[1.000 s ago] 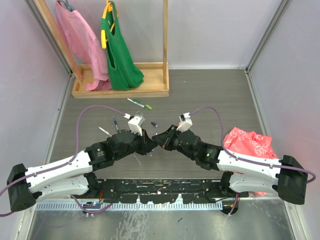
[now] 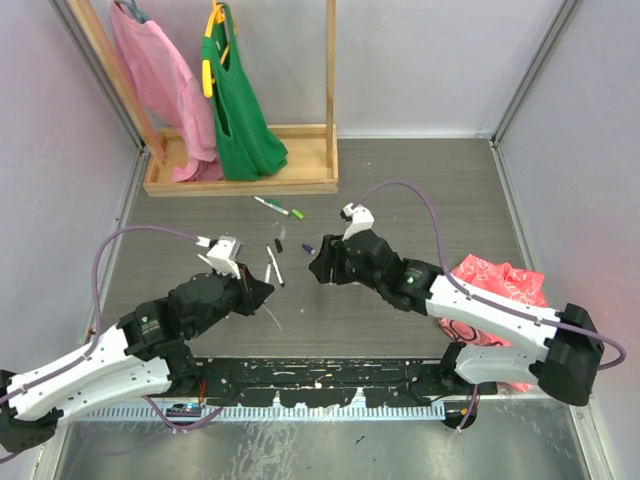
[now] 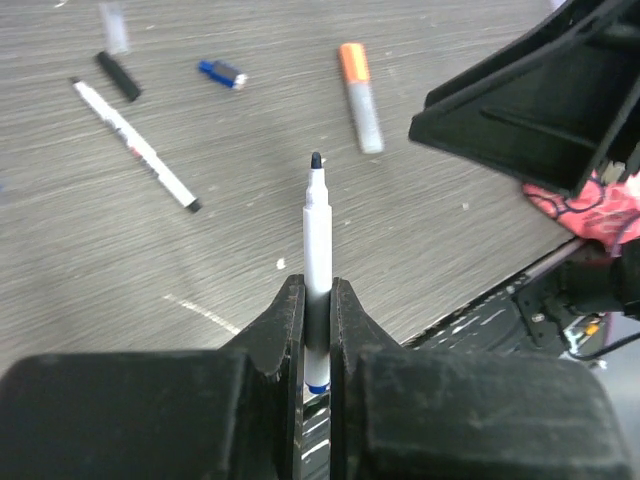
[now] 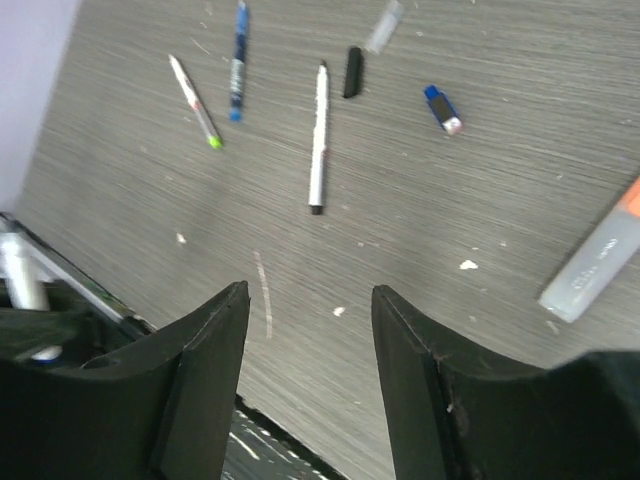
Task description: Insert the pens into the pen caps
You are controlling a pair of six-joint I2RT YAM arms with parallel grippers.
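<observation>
My left gripper is shut on a white marker (image 3: 318,240), held upright with its dark tip exposed. My right gripper stands open and empty, to the right of the left one in the top view. On the table lie a small blue cap (image 4: 440,108), a black cap (image 4: 353,72), a white pen (image 4: 319,140), a blue pen (image 4: 239,60), a green-ended pen (image 4: 195,100), an orange-ended marker (image 3: 362,100) and a clear piece (image 4: 385,25).
A wooden rack (image 2: 310,185) with pink and green garments stands at the back left. A red cloth (image 2: 500,285) lies at the right. The back right of the table (image 2: 430,180) is clear.
The grippers have separated: the left moved left with the marker, and the right has sunk slightly toward the back and opened.
</observation>
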